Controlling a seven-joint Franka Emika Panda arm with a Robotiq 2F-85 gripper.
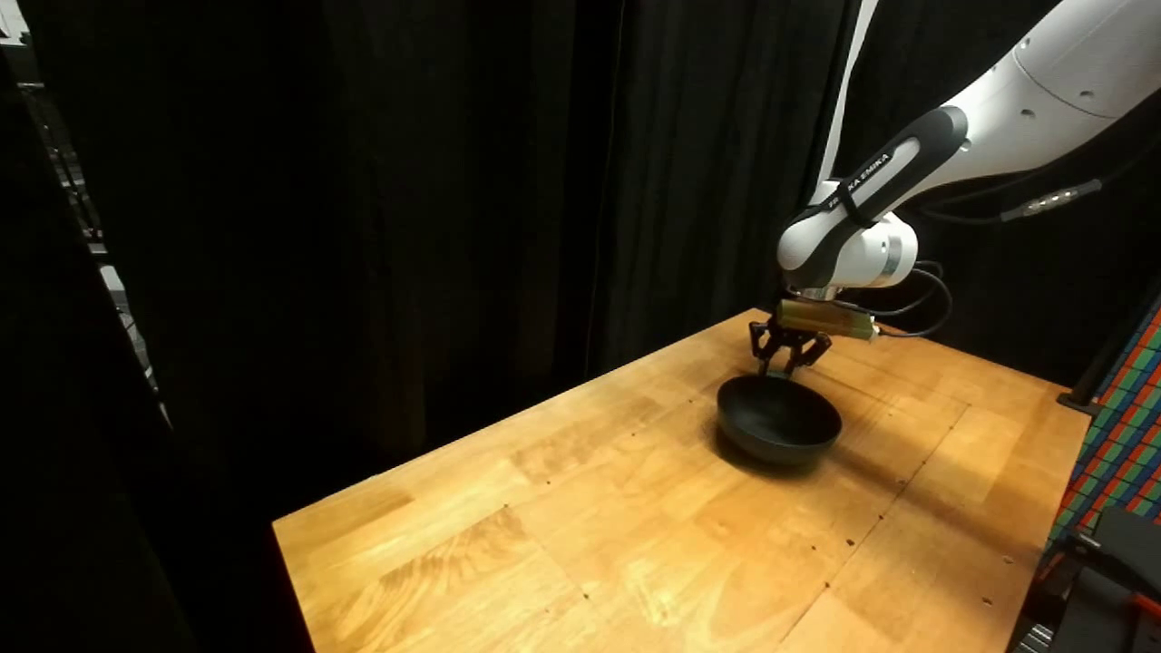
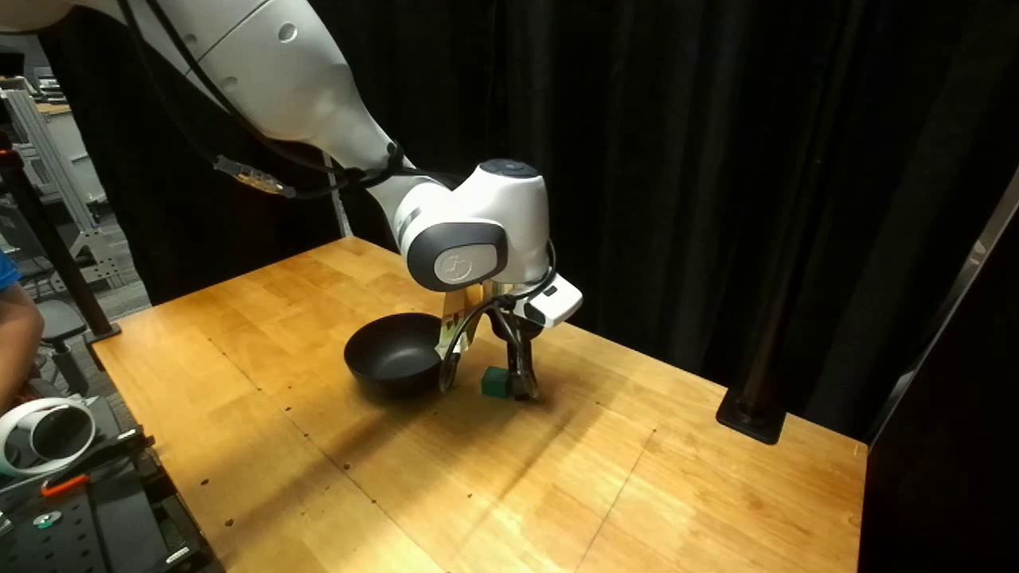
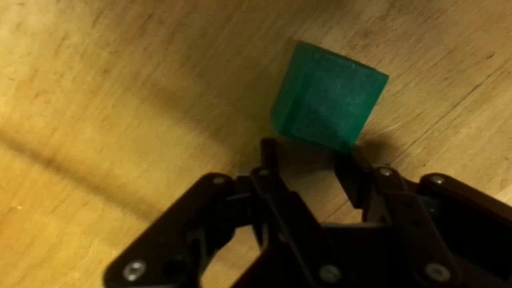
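Observation:
A small green cube rests on the wooden table, close beside a black bowl. My gripper is down at the cube, its fingers partly open with a narrow gap between the fingertips. In the wrist view the cube lies just beyond the tips, off toward the right one, and its near corner overlaps that fingertip; whether they touch I cannot tell. Exterior view 2 has the cube on the tabletop right by the fingers. From exterior view 1, the gripper stands behind the bowl's far rim, and the cube is mostly hidden.
The bowl looks empty in the parts that show. Most of the tabletop is bare. Black curtains hang behind the table, and a black post base is fixed at its edge.

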